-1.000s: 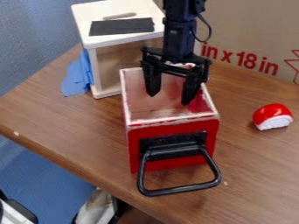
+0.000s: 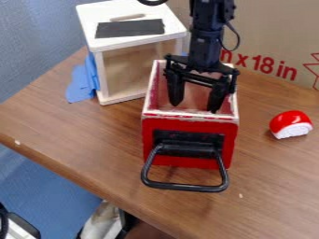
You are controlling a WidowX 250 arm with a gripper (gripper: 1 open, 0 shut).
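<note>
My black gripper (image 2: 196,96) reaches down into the open red box (image 2: 159,129), which has a pale rim and a black handle (image 2: 184,182) on its front. The two fingers stand apart inside the box, near its back; I see nothing held between them. Their tips are low against the box's interior.
A white wooden cabinet (image 2: 121,65) with a dark panel on top stands behind left, a blue cloth (image 2: 80,84) beside it. A red-and-white object (image 2: 289,124) lies on the right. A cardboard box (image 2: 281,47) is at the back. The table's left is clear.
The red box has shifted slightly back and right compared with a moment ago, and my gripper has moved a little to the right with it.
</note>
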